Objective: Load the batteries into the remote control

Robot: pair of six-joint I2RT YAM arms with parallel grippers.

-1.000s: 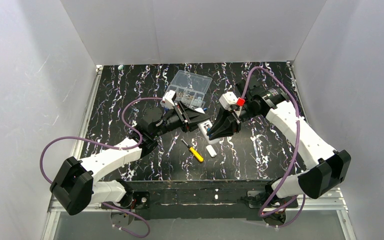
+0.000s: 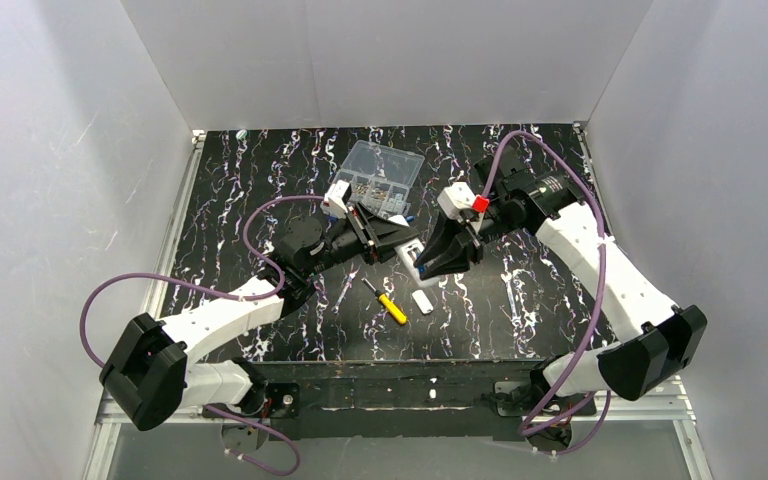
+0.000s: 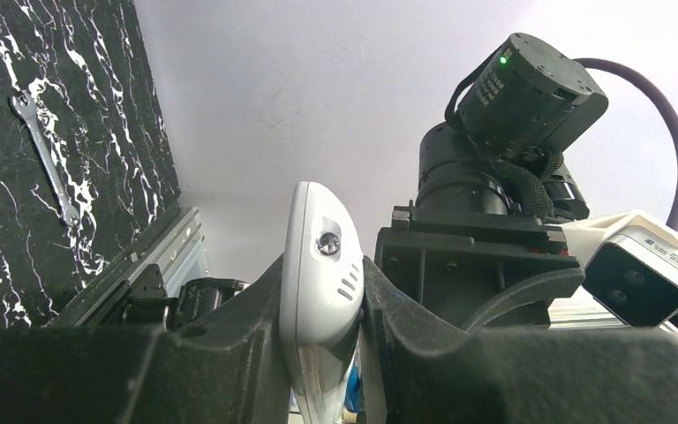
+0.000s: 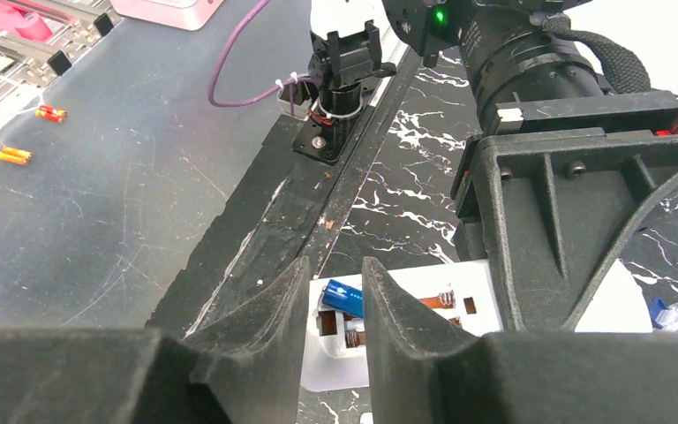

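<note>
The white remote control [image 2: 409,262] is held up over the table, my left gripper [image 2: 392,243] shut on it. In the left wrist view, its rounded end [image 3: 322,256] stands between the left fingers. My right gripper is part open at the remote's battery compartment. Through the gap between its fingers a blue battery [image 4: 342,298] shows, lying slantwise in the compartment; its far part is hidden by one finger. An empty bay with a metal spring [image 4: 353,339] lies beside it. On the table below rests a small white cover [image 2: 422,302].
A yellow screwdriver [image 2: 392,308] lies in front of the grippers, with one wrench [image 2: 346,288] to the left and another wrench [image 2: 512,298] to the right. Behind them stands a clear parts box [image 2: 385,160]. The front edge of the table is clear.
The right gripper has shifted very slightly around the compartment, and its arm's elbow has moved a little outward and forward. The left gripper and the remote have stayed put.
</note>
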